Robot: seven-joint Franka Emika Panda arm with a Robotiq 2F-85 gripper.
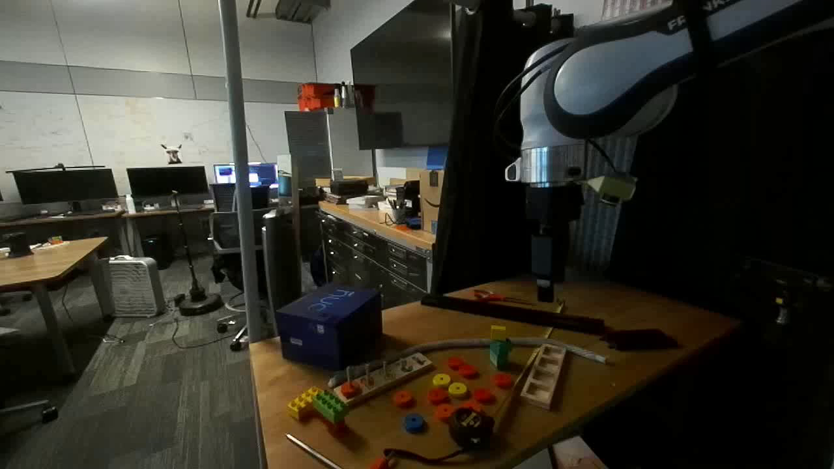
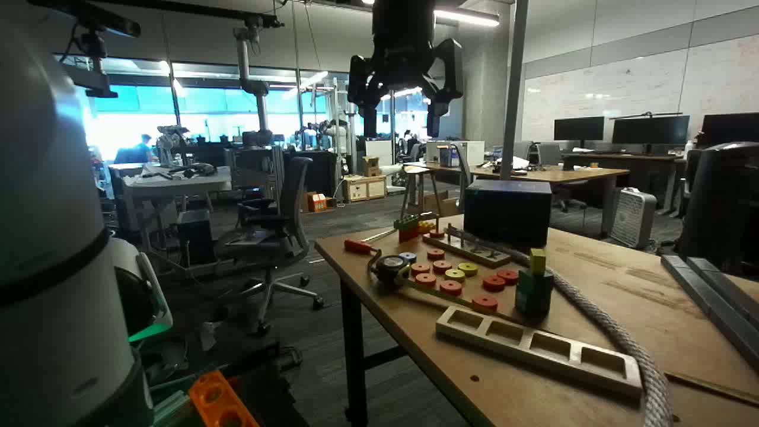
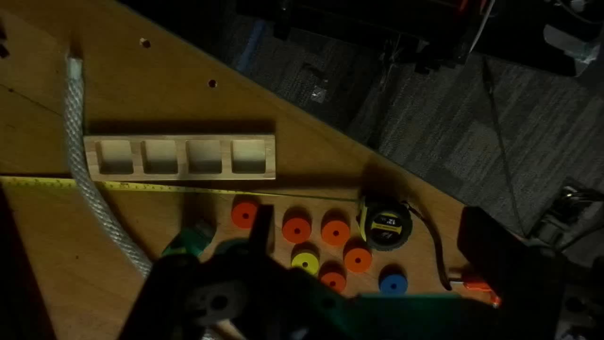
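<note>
My gripper (image 2: 402,131) hangs in the air with its two fingers spread wide and nothing between them. In the wrist view those dark fingers cover part of the lower table. Several red discs (image 1: 438,396), two yellow discs (image 1: 458,390) and a blue disc (image 1: 414,423) lie loose on the tabletop. A wooden board with upright pegs (image 1: 395,376) stands behind them, a red disc (image 1: 350,388) at its near end. The wooden tray (image 3: 180,157) shows its square compartments empty. Stacked green and yellow blocks (image 2: 534,284) stand close to the tray.
A tape measure (image 3: 385,223) lies with its yellow blade (image 3: 141,187) drawn out beside the tray. A grey rope (image 2: 596,311) curves over the table. The blue box (image 1: 329,326), yellow and green bricks (image 1: 317,404), a screwdriver (image 2: 361,248) and black bars (image 1: 512,312) take up other spots.
</note>
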